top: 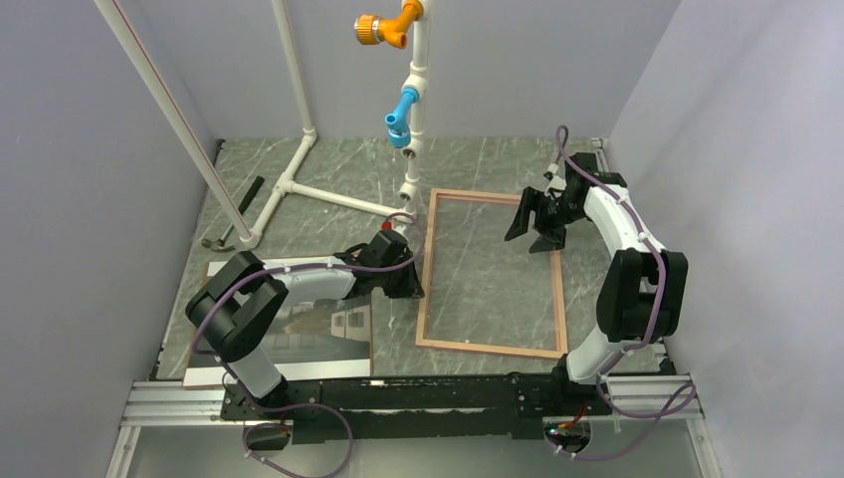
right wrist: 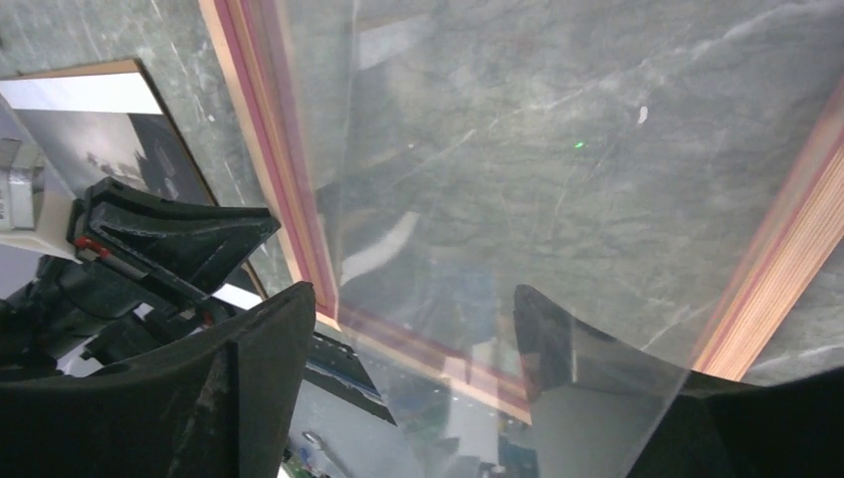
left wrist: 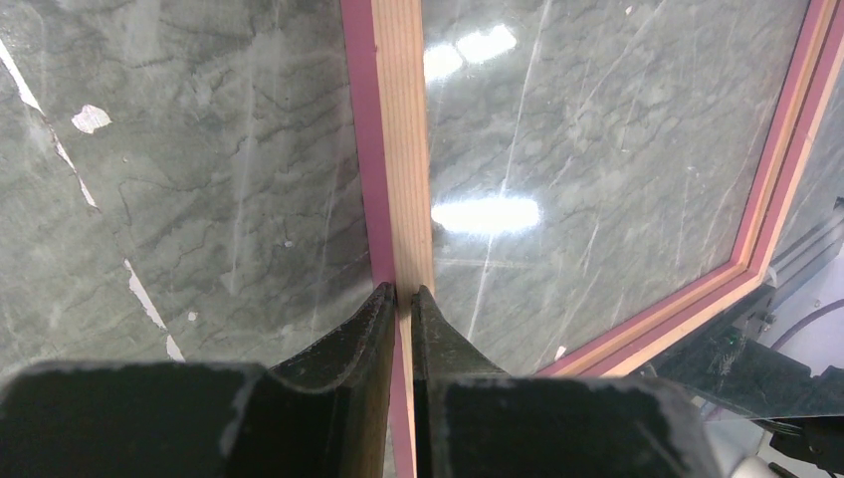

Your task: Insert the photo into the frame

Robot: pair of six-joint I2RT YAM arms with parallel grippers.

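Observation:
The wooden frame [top: 562,309] lies flat at the middle right, marbled tabletop showing inside it. My left gripper [top: 418,292] is shut on its left bar; in the left wrist view the fingertips pinch the pale wood strip [left wrist: 408,199] with its purple edge. Over the frame's upper right part, my right gripper [top: 528,242] stands with fingers spread. A clear sheet [right wrist: 428,398] crosses the right wrist view, one finger [right wrist: 572,373] showing through it; whether it touches that finger I cannot tell. The grey photo [top: 318,351] with white borders lies at the left, partly under my left arm.
White pipes [top: 343,199] with a blue fitting [top: 400,118] stand behind the left arm. A hammer [top: 239,214] lies at the far left. Grey walls close both sides; bare tabletop shows behind the frame.

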